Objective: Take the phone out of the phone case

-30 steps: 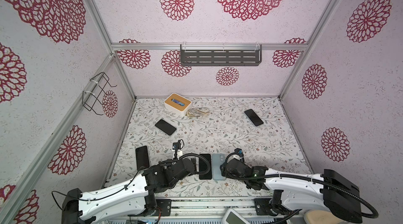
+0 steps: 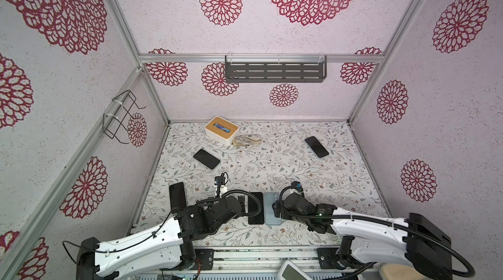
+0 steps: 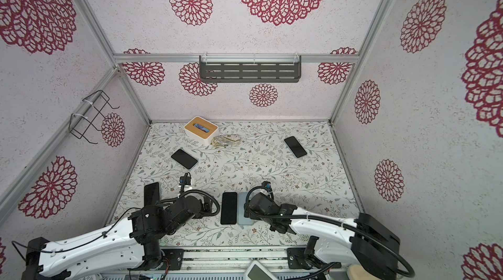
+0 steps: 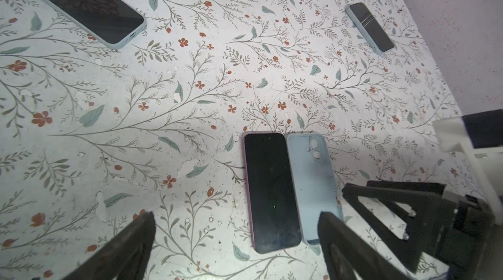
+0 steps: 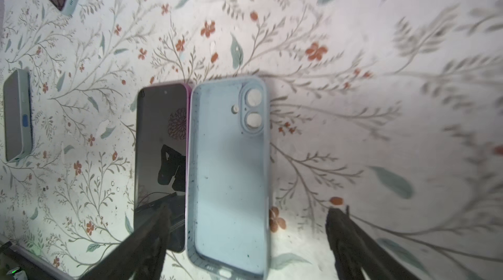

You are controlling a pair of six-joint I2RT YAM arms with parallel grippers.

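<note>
A black-screened phone with pink edges (image 4: 271, 190) lies face up at the front middle, out of and directly beside a light blue phone case (image 5: 228, 175), which is empty with its camera cutouts at the far end. My left gripper hovers above and left of the pair, open with nothing between its fingers. My right gripper is over the case's near part, its fingers apart either side and holding nothing that shows; the fingertips are blurred in its wrist view.
Other phones lie at back left (image 2: 206, 158), back right (image 2: 316, 146) and front left (image 2: 177, 196). A white box with wooden top (image 2: 221, 130) and a clear bag (image 2: 246, 140) stand at the back. The middle is clear.
My right arm has shifted slightly. The left arm, phone and case look nearly unchanged.
</note>
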